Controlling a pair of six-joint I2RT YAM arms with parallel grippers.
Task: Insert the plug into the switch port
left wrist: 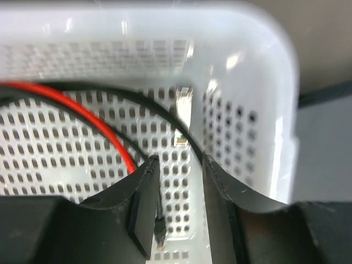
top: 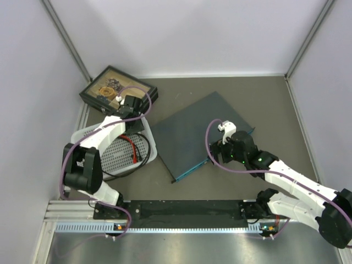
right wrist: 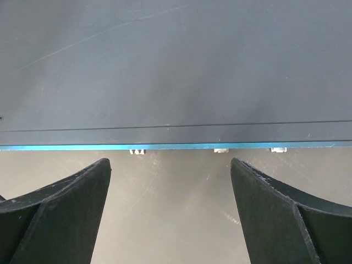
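Note:
Over the far right corner of a white perforated basket [top: 82, 133] hovers my left gripper, its fingers parted. A clear plug-like piece [left wrist: 183, 113] lies on the basket floor just beyond the fingertips. A black cable [left wrist: 151, 103] runs past that piece to the right finger; whether they touch I cannot tell. A thin dark cable end [left wrist: 159, 226] shows below, between the fingers. The switch [top: 195, 129] is a flat dark grey slab with a blue front edge. Along that edge, my right gripper stands wide open and empty, facing small whitish pieces [right wrist: 221, 150].
A red cable [left wrist: 93, 118] curves through the basket among black ones. Behind the basket sits a dark compartment case [top: 118, 91] with coiled items. The grey table is bare to the right of and behind the switch.

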